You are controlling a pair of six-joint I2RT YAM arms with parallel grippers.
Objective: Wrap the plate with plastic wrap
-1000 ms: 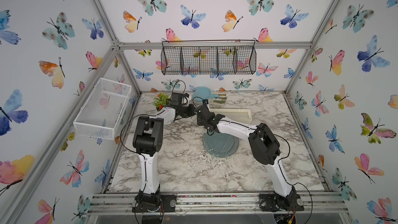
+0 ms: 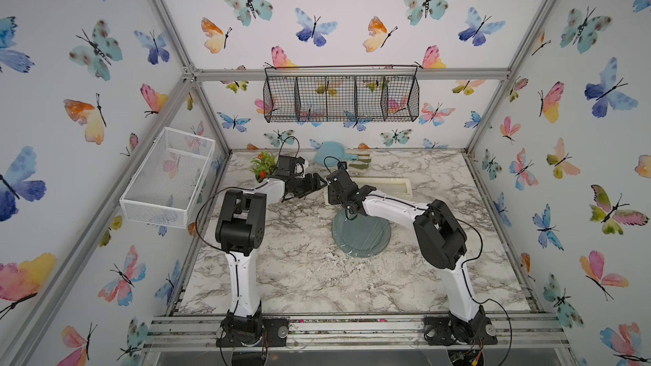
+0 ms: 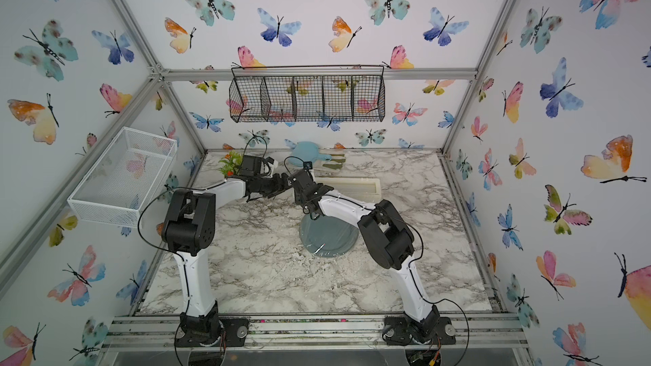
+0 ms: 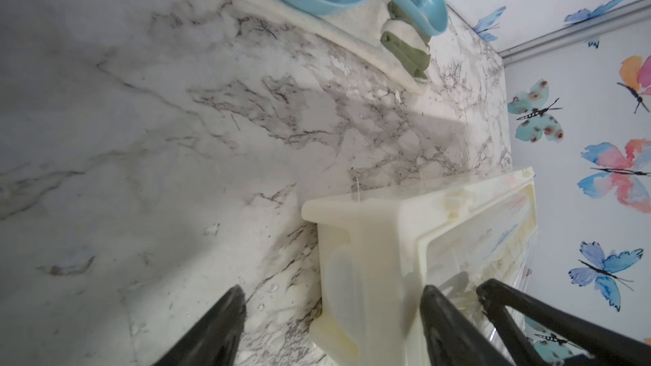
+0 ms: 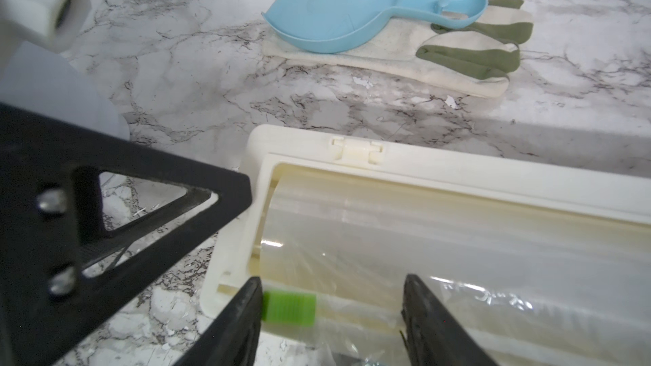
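A blue-grey plate [image 2: 361,236] lies on the marble table, with glossy, film-like streaks over it. Behind it is the cream wrap box [image 3: 369,186], lid side open, with the clear roll of plastic wrap [image 5: 379,230] showing inside. My left gripper stands part open at the box's left end; one finger [image 4: 440,318] appears against that end, with marble visible beside the other. Over the box's front left part, my right gripper is also part open. Clear film and a green tag [image 5: 288,307] show between its fingers. Whether the film touches them, I cannot tell.
A light blue dustpan [image 5: 346,10] rests on a cream and green cloth [image 5: 468,57] behind the box. A plant [image 2: 263,164] stands by the left arm. Both grippers are very close together. The front of the table is clear.
My left gripper has moved slightly right toward the box's end. The right arm has also shifted a little to the right. The plate has stayed in place.
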